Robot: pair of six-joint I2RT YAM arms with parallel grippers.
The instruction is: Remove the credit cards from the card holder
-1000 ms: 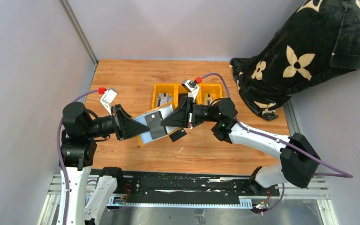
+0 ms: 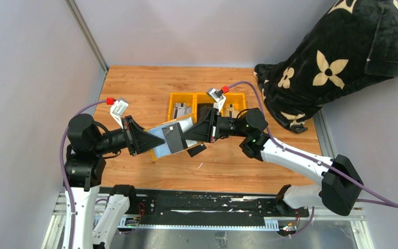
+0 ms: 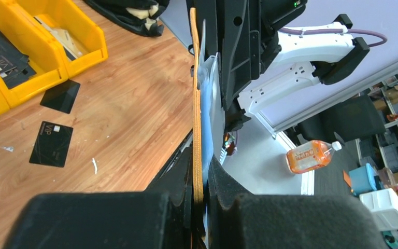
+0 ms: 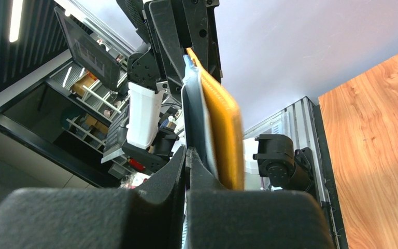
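Observation:
An orange-edged card holder (image 2: pixel 160 150) with a pale blue inside is held up between the two arms, over the table. My left gripper (image 2: pixel 163 140) is shut on its left part; in the left wrist view the thin orange holder (image 3: pixel 198 155) stands between the fingers. A dark grey card (image 2: pixel 173 137) lies across the holder's middle. The tips of my right gripper (image 2: pixel 183 137) meet this card's right edge and are shut on it. In the right wrist view the holder (image 4: pixel 222 124) rises just beyond the closed fingers (image 4: pixel 160 179).
Yellow bins (image 3: pixel 36 93) stand at the back, one with dark cards (image 3: pixel 5 57) inside. Two black cards (image 3: pixel 52 144) lie on the table before them. A dark patterned cloth (image 2: pixel 337 67) fills the back right. The front of the table is mostly clear.
My right gripper has shifted slightly right, and the dark card has slid a little right across the holder with it. The left arm and holder have moved very slightly left.

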